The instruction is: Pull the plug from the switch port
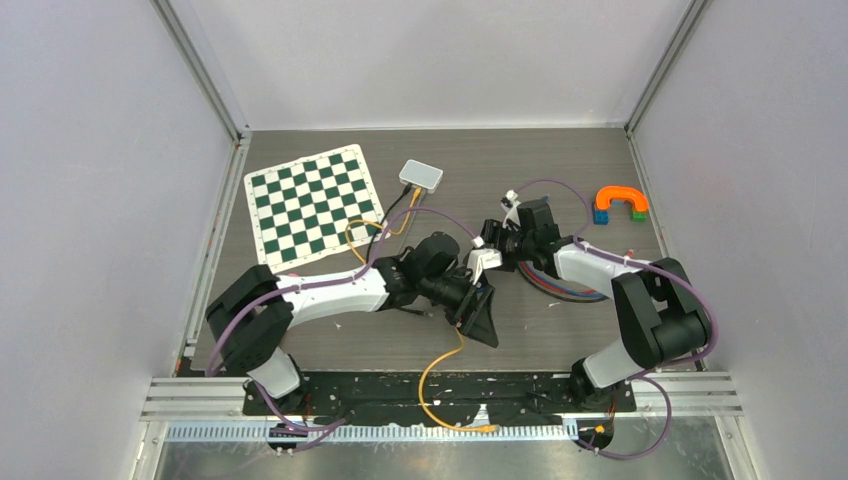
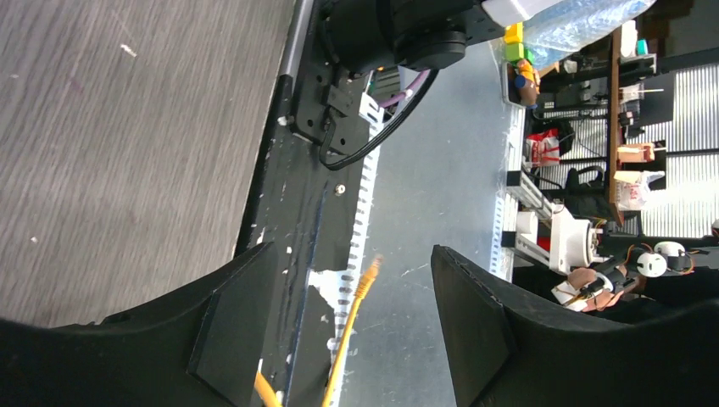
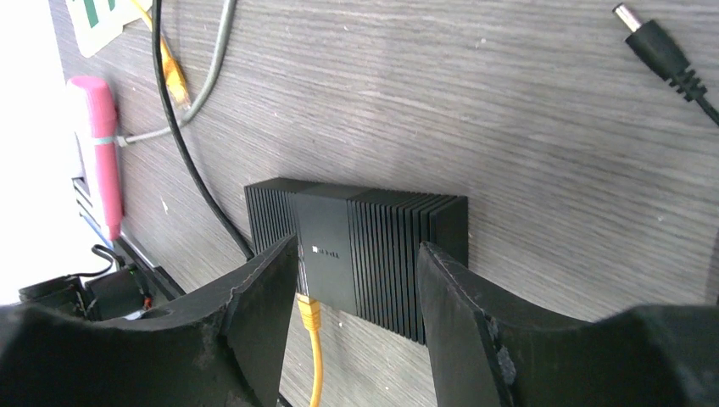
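In the right wrist view a black ribbed switch [image 3: 386, 267] rests on the table, with a yellow plug [image 3: 309, 314] at its near-left side. My right gripper is open over it, fingers apart. From above, my left arm hides the switch's former place. The yellow cable [image 1: 430, 385] emerges beneath my left gripper [image 1: 478, 325]. In the left wrist view, its fingers [image 2: 233, 326] appear apart; part of the cable [image 2: 267, 390] shows at the bottom edge. Any contact with the cable is hidden, but the top view shows a plug.
A white box [image 1: 421, 175] with cables stands at the back, beside a chessboard [image 1: 312, 207]. Orange, blue and green blocks [image 1: 620, 200] sit at the back right. My arms are close together near the table's middle.
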